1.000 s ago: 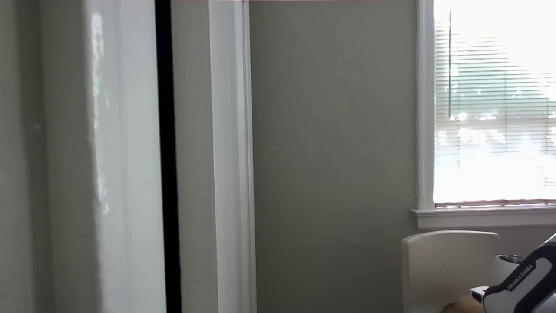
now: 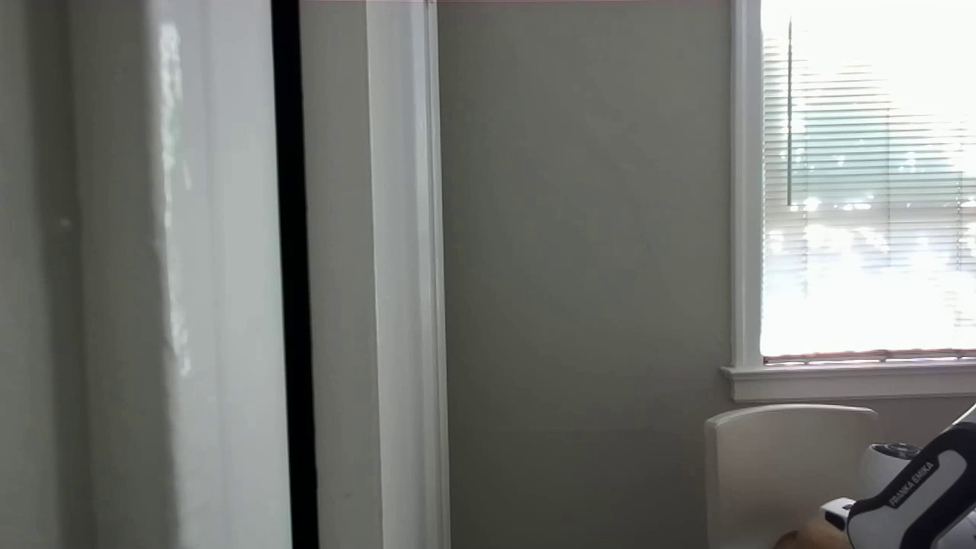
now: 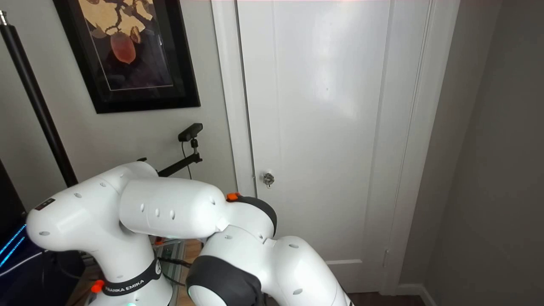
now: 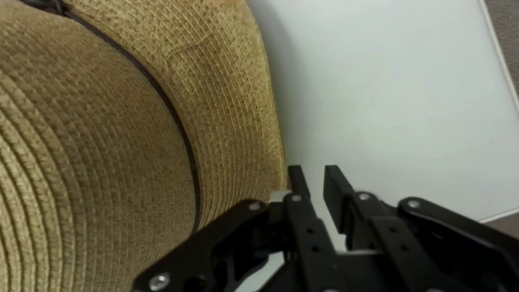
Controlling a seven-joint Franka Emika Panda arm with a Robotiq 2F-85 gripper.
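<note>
A woven straw hat (image 4: 233,121) with a thin dark band fills the left of the wrist view. It rests on a smooth white surface (image 4: 389,97). My gripper is at the hat's brim edge, its two black fingers part open with a narrow gap. Only the white surface shows through that gap; the brim's edge ends just left of the left finger, and whether they touch I cannot tell. In exterior view 1 a bit of the tan hat (image 2: 814,536) shows at the bottom, beside the arm. The gripper's fingers are hidden in both exterior views.
A white chair back (image 2: 791,471) rises behind the hat, under the window. Exterior view 2 shows the arm (image 3: 173,206) bent toward the lower right, a closed white door (image 3: 331,153) behind it, and a camera on a stand (image 3: 190,132).
The arm's hand end has shifted very slightly to the left in exterior view 1. Nothing else there has visibly moved.
</note>
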